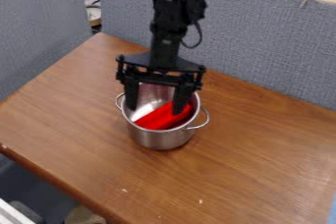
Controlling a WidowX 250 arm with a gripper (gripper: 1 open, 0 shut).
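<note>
A steel pot [161, 139] with two side handles stands near the middle of the wooden table. Inside it lies a red object [160, 119]. My black gripper [155, 90] hangs open over the pot, its fingers down around the upper rim, partly hiding the inside. I see nothing held between the fingers.
Grey padded walls [269, 46] border the table at the back and left. The table [262, 159] is clear on both sides of the pot and in front of it. Its near left edge drops to a dark area.
</note>
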